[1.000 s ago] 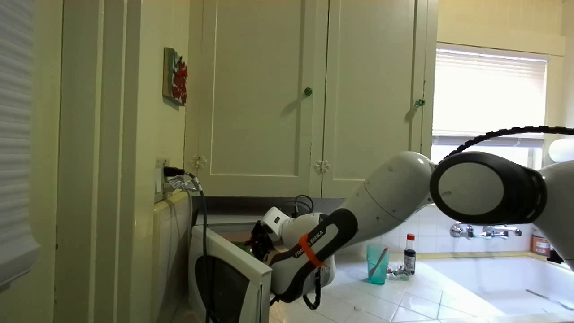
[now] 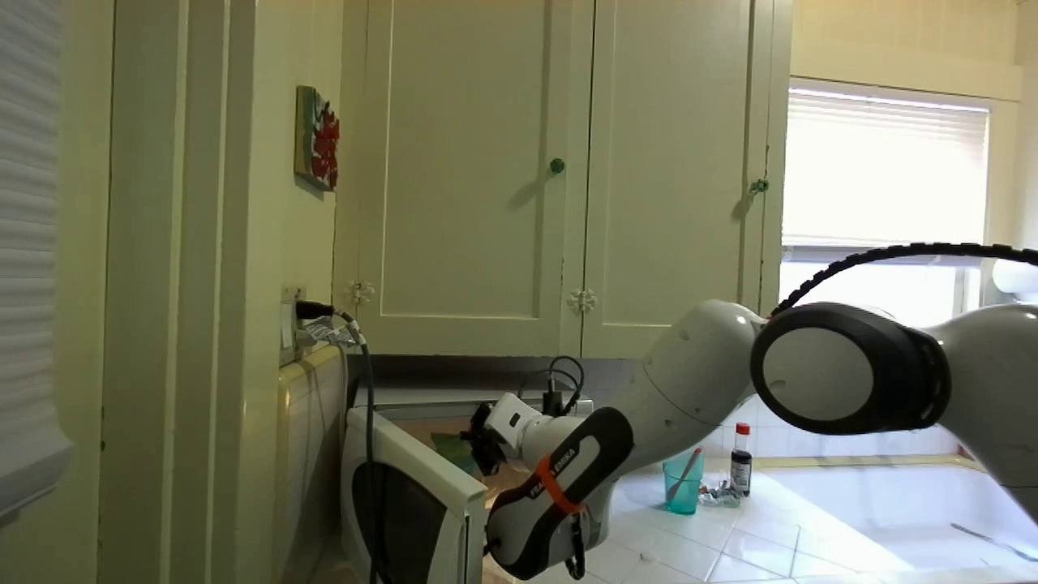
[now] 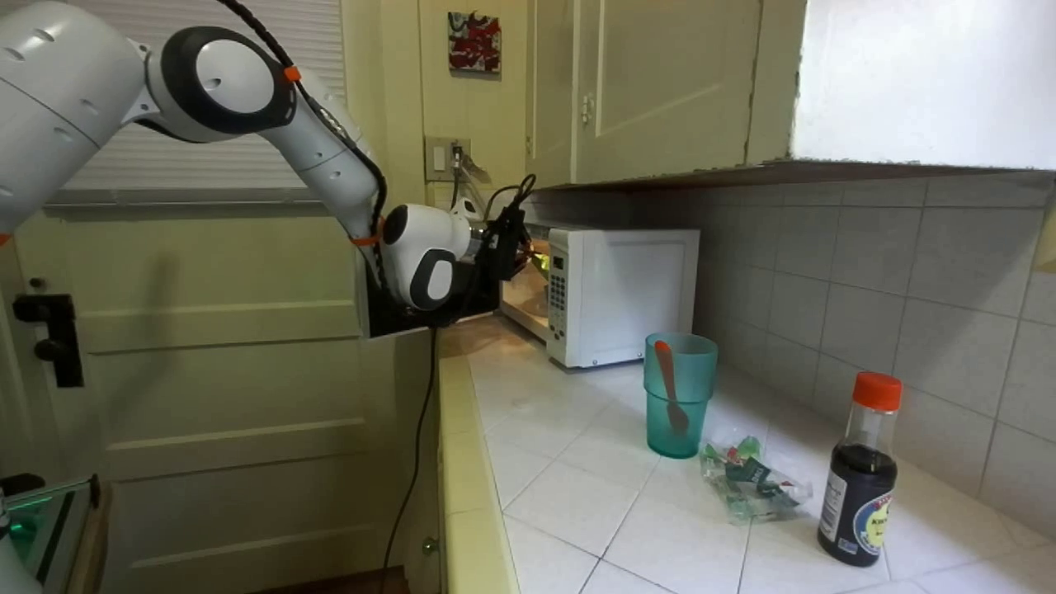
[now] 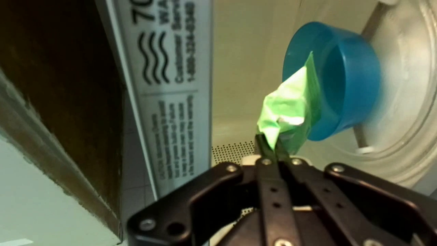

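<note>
My gripper is shut on a thin, crumpled green packet (image 4: pixel 286 104) in the wrist view, its fingertips pinching the lower end. Behind the packet, a blue bowl (image 4: pixel 360 78) stands upright on the glass turntable (image 4: pixel 403 102) inside the microwave. In exterior view 2 the gripper (image 3: pixel 525 252) is at the opening of the white microwave (image 3: pixel 634 297). From exterior view 1, the microwave door (image 2: pixel 418 496) stands wide, with the gripper behind it.
A teal cup (image 3: pixel 673 396) holding a red utensil, a clear plastic packet (image 3: pixel 752 475) and a dark sauce bottle (image 3: pixel 861 475) stand on the tiled counter (image 3: pixel 584 495). The cupboard (image 3: pixel 673 89) hangs low over the microwave. A black cable (image 2: pixel 370 438) runs down past the door.
The arm's elbow has shifted left and lower in exterior view 1. The wrist has tilted and the gripper has moved slightly right, still by the microwave opening.
</note>
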